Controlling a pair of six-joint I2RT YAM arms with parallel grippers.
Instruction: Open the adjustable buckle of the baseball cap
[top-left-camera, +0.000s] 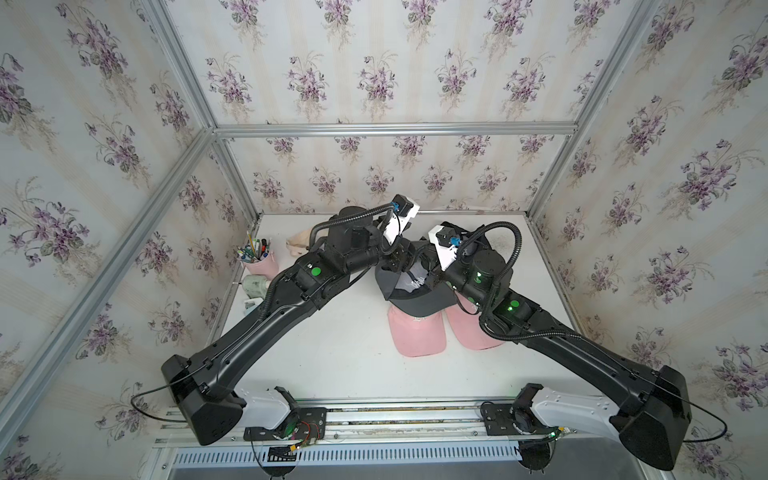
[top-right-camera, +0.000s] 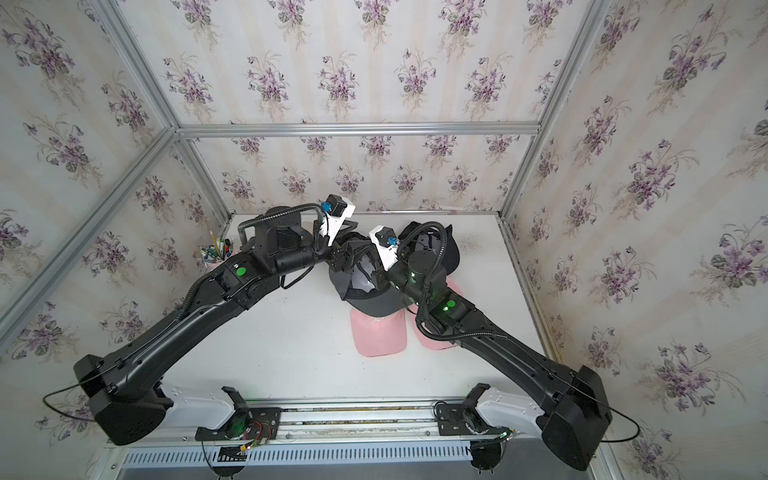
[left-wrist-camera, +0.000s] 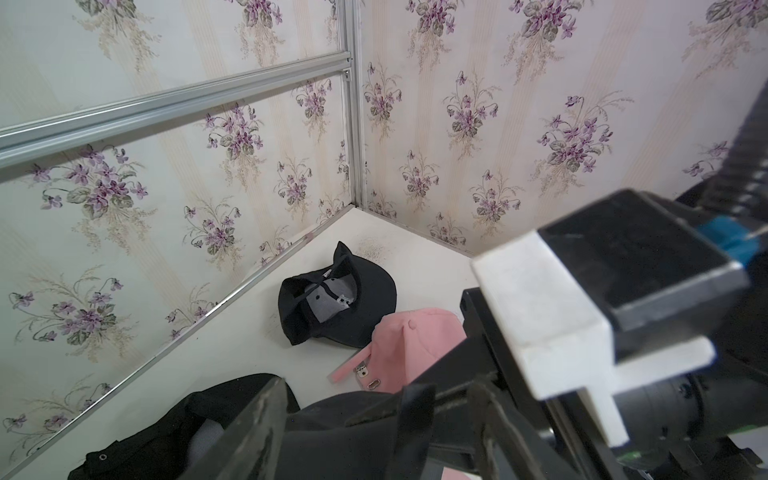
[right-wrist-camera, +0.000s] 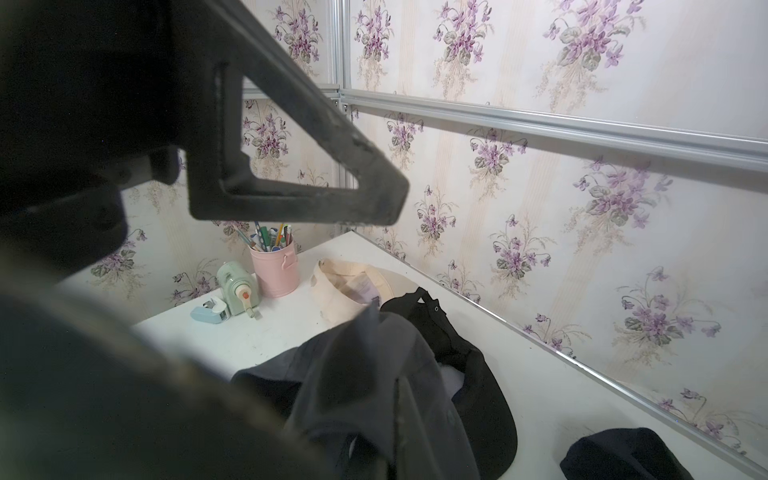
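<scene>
The dark grey cap (top-left-camera: 422, 301) is in the middle of the table area, brim toward the front and overlapping a pink cap. My right gripper (top-left-camera: 430, 261) reaches to its far side and is shut, seemingly pinching cap fabric; the exact grip is hidden. Grey cloth of this cap (right-wrist-camera: 384, 368) rises close to the right wrist camera. My left gripper is open, with its fingers (left-wrist-camera: 260, 428) spread around the region where a dark strap (left-wrist-camera: 412, 432) stands upright, not visibly clamped. The buckle cannot be made out.
Pink caps (top-left-camera: 417, 332) lie under and beside the grey one. Black caps (left-wrist-camera: 340, 296) lie toward the back. A beige cap (right-wrist-camera: 344, 288), a pink pen cup (right-wrist-camera: 276, 270) and a green item (right-wrist-camera: 237, 286) stand back left. The table's front left is bare.
</scene>
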